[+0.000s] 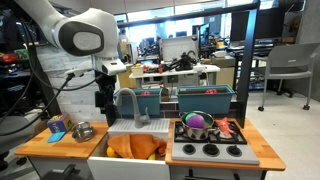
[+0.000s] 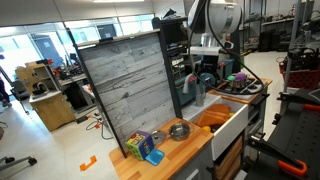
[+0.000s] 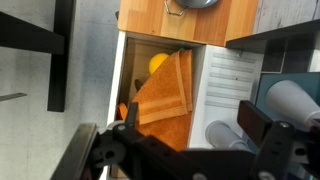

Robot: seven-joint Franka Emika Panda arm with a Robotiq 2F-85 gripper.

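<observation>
My gripper [image 1: 106, 104] hangs fingers down above the left side of the counter, well clear of it. In the wrist view its dark fingers [image 3: 262, 124] stand wide apart, so it is open and empty. Below lies an open white drawer [image 3: 113, 90] with an orange cloth [image 3: 165, 98] crumpled inside. A yellow round thing [image 3: 157, 63] peeks out at one end of the cloth, and whatever else lies under it is hidden. The same cloth [image 1: 135, 145] shows in exterior view 1, in front of the sink.
A metal bowl [image 1: 83, 131] and a blue box [image 1: 57, 125] sit on the left counter. The faucet [image 1: 137, 105] rises behind the drawer. To the right, a stove [image 1: 213, 150] carries a pot with a purple thing [image 1: 195, 121]. Teal baskets [image 1: 205, 101] stand at the back.
</observation>
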